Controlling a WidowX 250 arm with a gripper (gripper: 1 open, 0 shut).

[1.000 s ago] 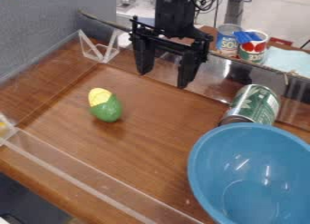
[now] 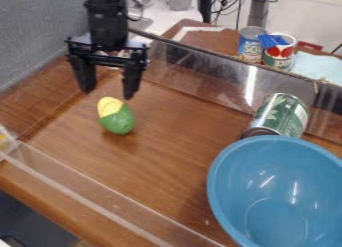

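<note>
My black gripper hangs at the upper left over the wooden surface, open, its two fingers apart with nothing seen between them. Below it lies a yellow and green egg-shaped object. A large blue bowl sits at the lower right, with a green and silver can lying on its side just behind it.
A grey wall bounds the left and a clear barrier edges the surface. Beyond the back edge stand a blue can and a red can. The middle of the wooden surface is free.
My gripper has moved left from the upper middle to above the yellow and green object. The objects on the surface have stayed where they were.
</note>
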